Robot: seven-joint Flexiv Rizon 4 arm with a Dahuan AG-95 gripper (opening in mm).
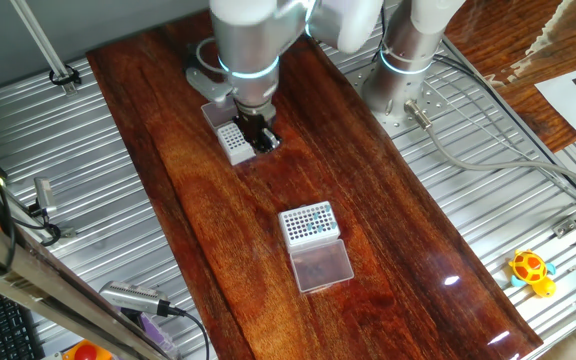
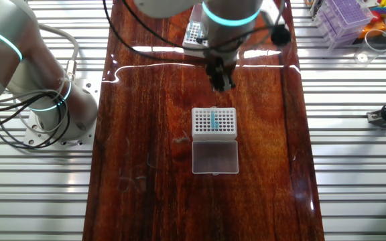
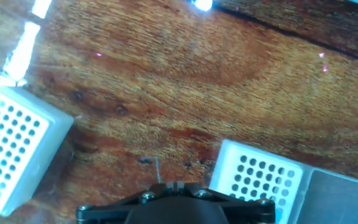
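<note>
Two white hole racks with open clear lids lie on the dark wooden table. The far rack (image 1: pixel 232 141) is partly covered by my gripper (image 1: pixel 265 143) in exterior view 1. The near rack (image 1: pixel 308 224) holds several pale blue pieces in its holes, also visible on that rack (image 2: pixel 214 122) in exterior view 2. In the wrist view the near rack (image 3: pixel 11 146) sits at the left edge and the far rack (image 3: pixel 260 177) at the lower right. Between them my gripper looks shut, its fingertips close together over bare wood, with nothing showing between them.
The near rack's lid (image 1: pixel 322 266) lies flat toward the front. Bare wood surrounds both racks. The arm's base (image 1: pixel 396 88) stands right of the table. A toy turtle (image 1: pixel 533 273) and a purple rack (image 2: pixel 344 21) are off the table.
</note>
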